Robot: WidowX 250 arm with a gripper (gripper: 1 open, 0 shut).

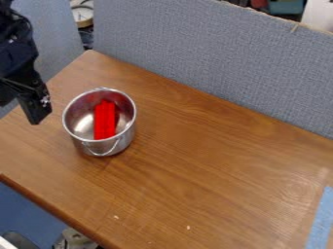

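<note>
A steel pot (117, 140) with a wire handle stands on the left part of the wooden table, with a red object (104, 121) inside it. My black gripper (35, 105) is at the left edge of the camera view, left of the pot and apart from it. It looks open with nothing visible between its fingers, though much of the arm is out of frame.
Grey padded partitions (208, 58) run behind and to the left of the table. The middle and right of the tabletop are bare. A blue strip (316, 219) lies at the right edge.
</note>
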